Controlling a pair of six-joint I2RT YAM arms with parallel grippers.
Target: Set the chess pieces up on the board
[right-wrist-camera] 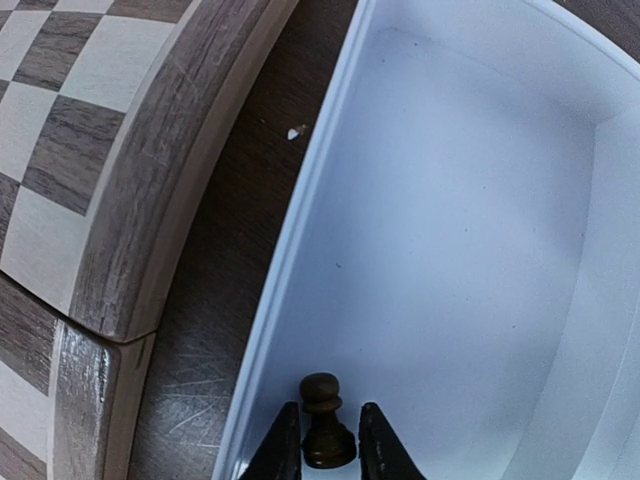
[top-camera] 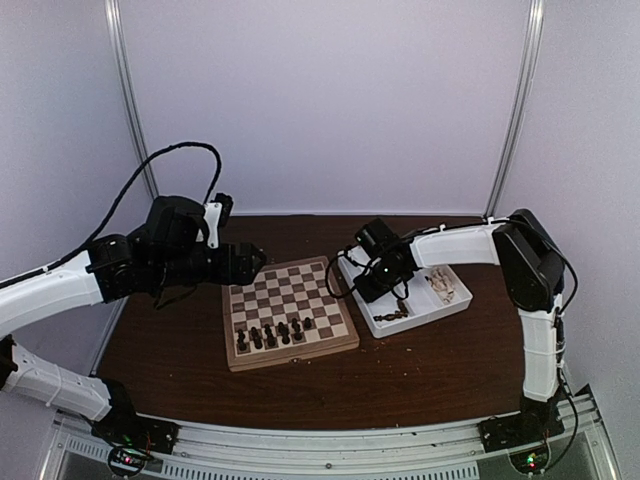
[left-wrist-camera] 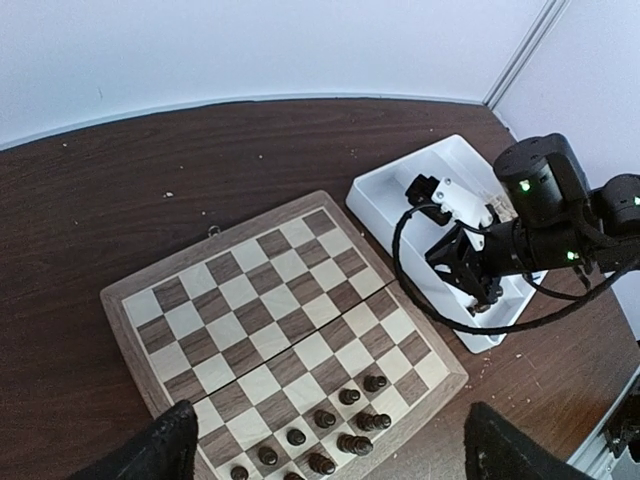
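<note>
The wooden chess board (top-camera: 290,352) lies mid-table, with several dark pieces (left-wrist-camera: 324,418) upright along its near side. To its right is the white tray (top-camera: 450,308), where more dark pieces (top-camera: 392,315) and a heap of light pieces (top-camera: 441,284) lie. Inside the tray, near its left wall, my right gripper is part open, its fingers on either side of a dark pawn (right-wrist-camera: 322,396); contact with it cannot be made out. My left gripper (top-camera: 258,263) hangs open above the board's far left, nothing between its fingers.
The tray wall (right-wrist-camera: 290,235) rises close beside the right fingers, with a narrow strip of table between it and the board. Bare dark table (top-camera: 400,385) lies in front. The board's far rows are empty.
</note>
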